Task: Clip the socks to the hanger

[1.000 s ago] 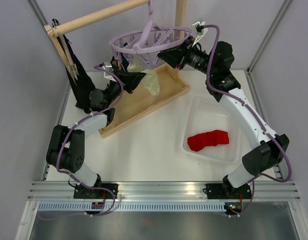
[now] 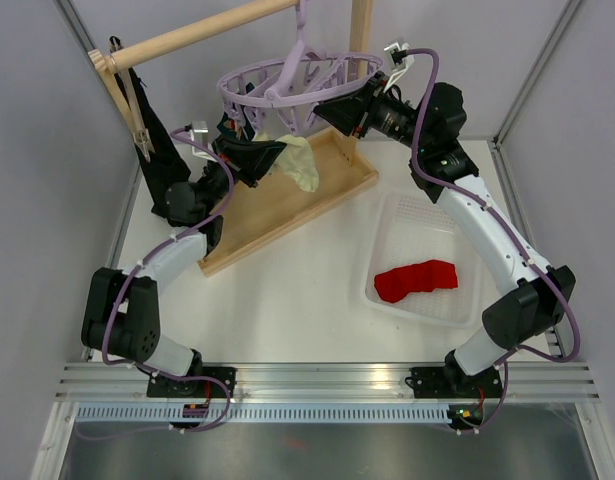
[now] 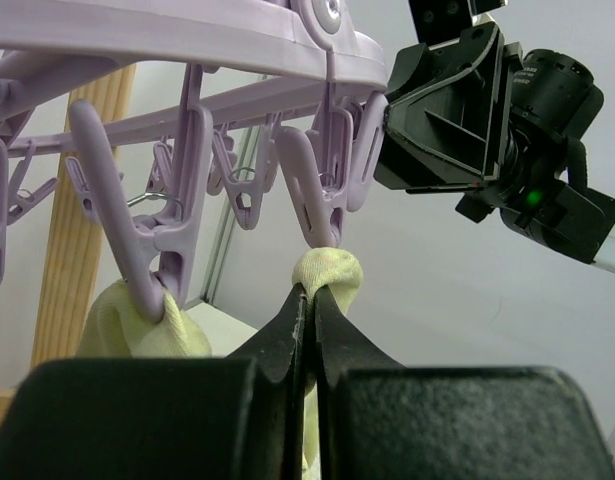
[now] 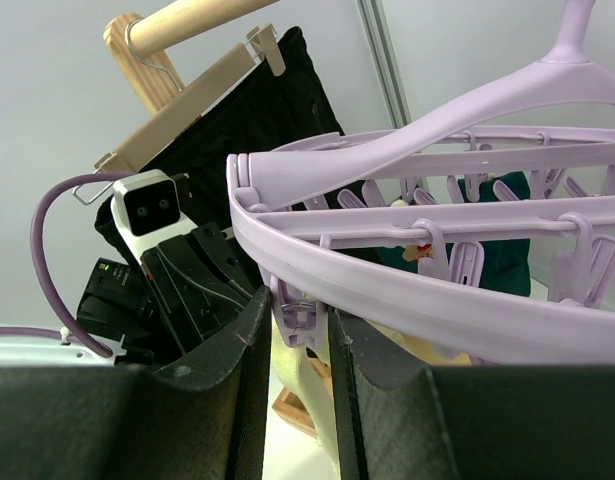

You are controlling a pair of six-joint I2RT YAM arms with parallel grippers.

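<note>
Pale yellow sock fabric (image 2: 301,163) hangs beneath the lilac round hanger (image 2: 300,97). One part of the sock (image 3: 137,325) sits in the fingers of a hanger clip (image 3: 167,225). Another part is pinched by my left gripper, shut on it, with a bunched end (image 3: 327,268) sticking up above the fingertips. That end meets the tip of a second clip (image 3: 312,190); whether it lies between the clip's jaws, I cannot tell. At the hanger's near rim my right gripper is shut on a clip (image 4: 295,312).
A red sock (image 2: 417,280) lies in the white basket (image 2: 379,245) at right. Dark green fabric (image 4: 502,255) hangs on the hanger's far side. Wooden stand bars and a black cloth (image 2: 159,150) are close to the left arm. The front middle of the table is clear.
My left arm has shifted slightly left in the top view, its gripper staying on the sock below the hanger. The right arm has kept its place at the rim.
</note>
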